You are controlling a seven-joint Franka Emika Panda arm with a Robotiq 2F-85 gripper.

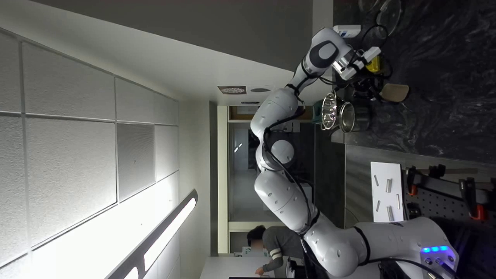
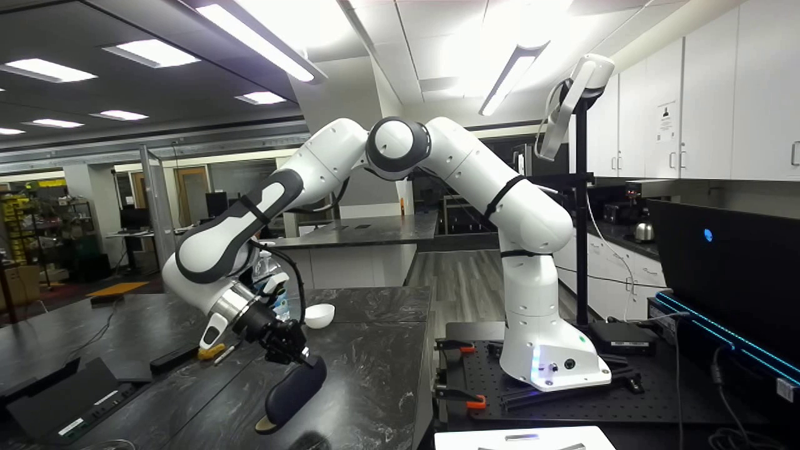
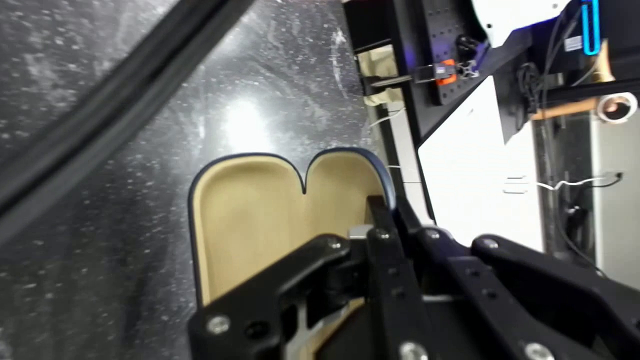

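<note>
A dark case with a tan lining (image 3: 258, 222) hangs from my gripper, whose fingers are shut on its rim. Two rounded lobes with a notch between them show in the wrist view; the black gripper parts hide the lower right of the case. Seen from exterior view 2, the case (image 2: 296, 391) is a dark, tilted oblong with a tan tip, below the gripper (image 2: 305, 360) and over the dark table. Exterior view 1 shows its tan side (image 1: 395, 92) near the gripper (image 1: 379, 93).
Metal pots (image 1: 329, 111) stand close to the gripper. A yellow item (image 1: 373, 64) lies behind the wrist. In exterior view 2, a white bowl (image 2: 320, 315) and a clear bottle (image 2: 280, 304) stand beyond the arm. The tabletop (image 2: 367, 382) right of the case is bare.
</note>
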